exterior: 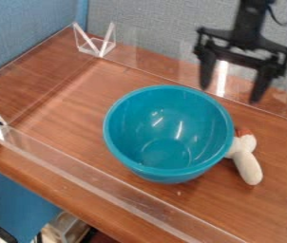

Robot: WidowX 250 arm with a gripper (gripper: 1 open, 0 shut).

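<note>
My black gripper [231, 77] hangs open and slightly blurred at the back right, above and behind a large empty teal bowl [159, 133], with nothing visible between its fingers. A white toy-like object [245, 161] with a red part at its top lies against the bowl's right side, below my gripper.
The wooden table [70, 104] has clear room left of the bowl, with clear plastic walls along its edges. A clear plastic bracket [95, 43] stands at the back left. Dark items lie beyond the front-left edge.
</note>
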